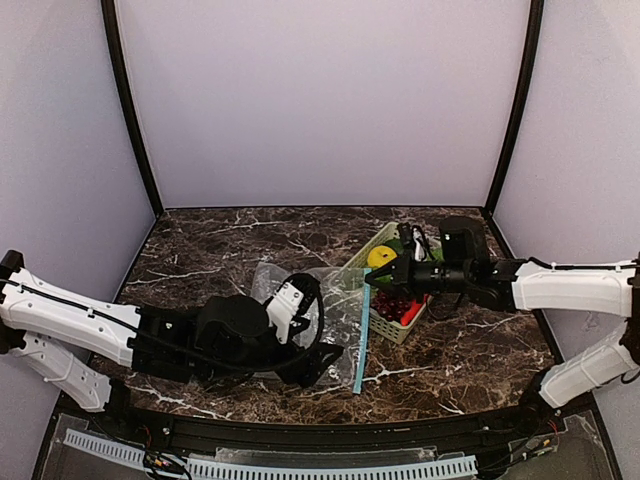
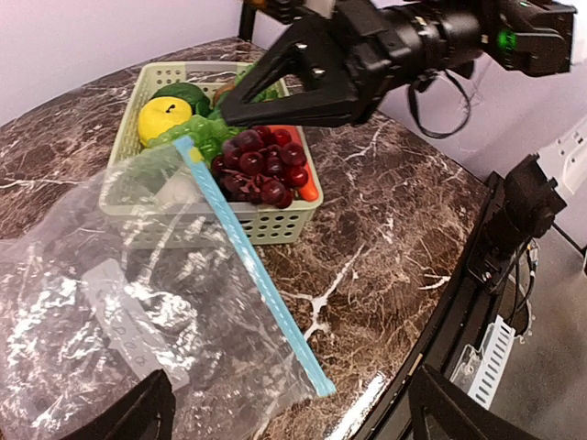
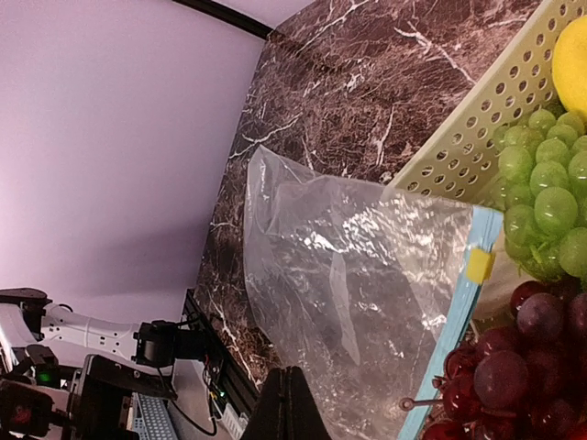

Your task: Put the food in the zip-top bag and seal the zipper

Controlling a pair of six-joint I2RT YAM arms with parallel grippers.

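The clear zip top bag (image 2: 138,293) lies partly up over the food basket's rim, its light-blue zipper strip (image 2: 248,257) and yellow slider (image 3: 480,264) on the basket (image 1: 395,334) side. The basket holds a yellow fruit (image 2: 163,117), green grapes (image 3: 550,188), red grapes (image 2: 261,165) and other food. My left gripper is open above the near part of the bag, with nothing seen between its fingers. My right gripper is shut, hanging over the bag's zipper end by the basket, nothing visible between its fingertips.
Marble table (image 1: 210,240) is clear at the back left and front right. Walls stand behind and at both sides; a dark rail runs along the front edge.
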